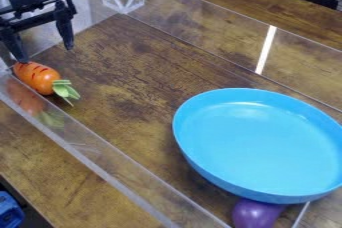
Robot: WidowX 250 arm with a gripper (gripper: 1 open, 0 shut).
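Note:
My black gripper (40, 40) is at the upper left, above and just behind an orange toy carrot (38, 76) with green leaves. Its fingers point down and appear spread, with nothing visible between them. The carrot lies inside a clear-walled enclosure, against its left wall.
A large blue plate (257, 140) fills the right side. A purple toy eggplant (255, 213) lies below it at the bottom right. The wooden floor (160, 62) between carrot and plate is clear. Transparent walls edge the area, and a blue object sits at the bottom left.

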